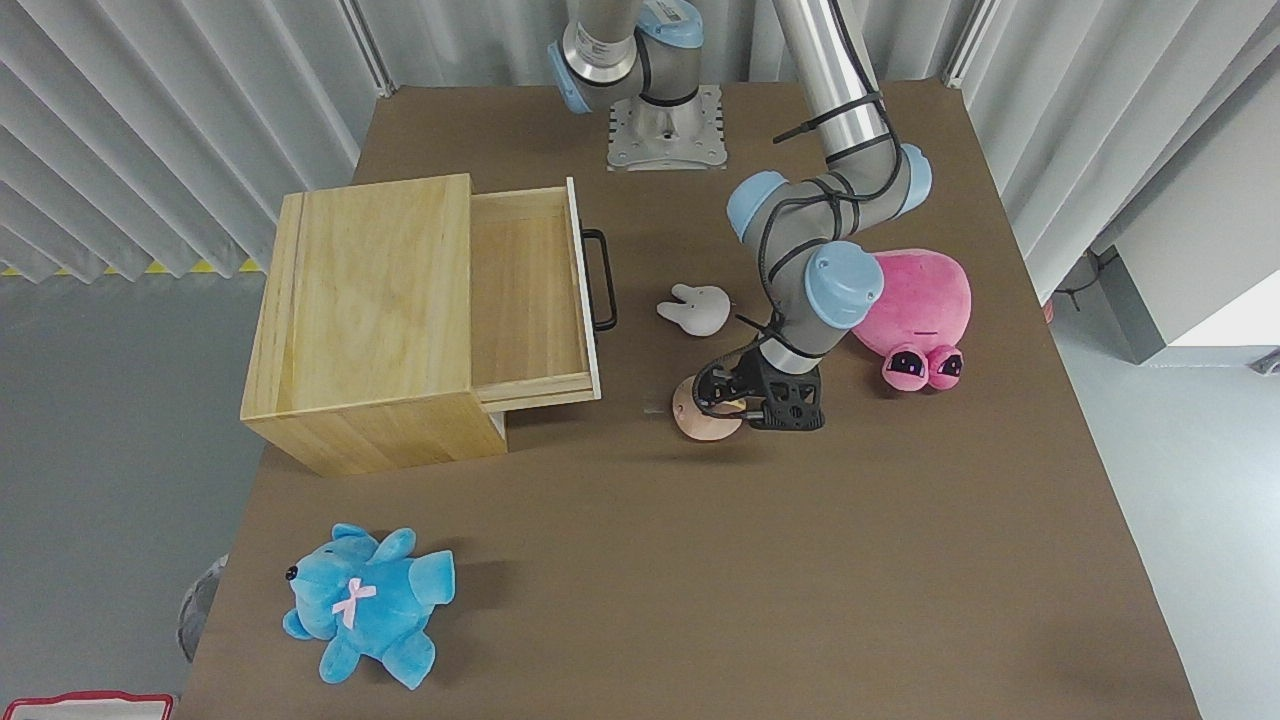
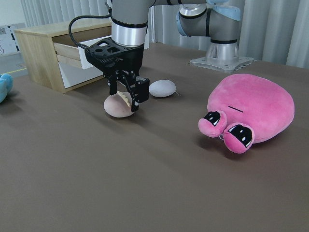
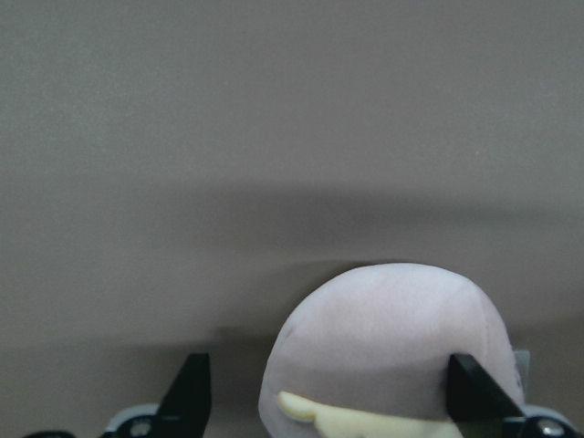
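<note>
My gripper [image 2: 126, 89] is low over a pinkish round plush [image 2: 116, 107] with a cream strip, which lies on the brown table between the drawer and the pink plush. Its fingers stand open around that plush, one at its near side in the wrist view [image 3: 388, 338], the other apart from it. In the front view the plush [image 1: 698, 420] is partly hidden under the gripper.
A wooden cabinet [image 1: 360, 300] with an open, empty drawer [image 1: 524, 288] stands left. A white plush [image 1: 702, 310] lies behind the gripper, a pink plush [image 1: 912, 306] right, a blue bear [image 1: 366, 600] front left. The front right table is clear.
</note>
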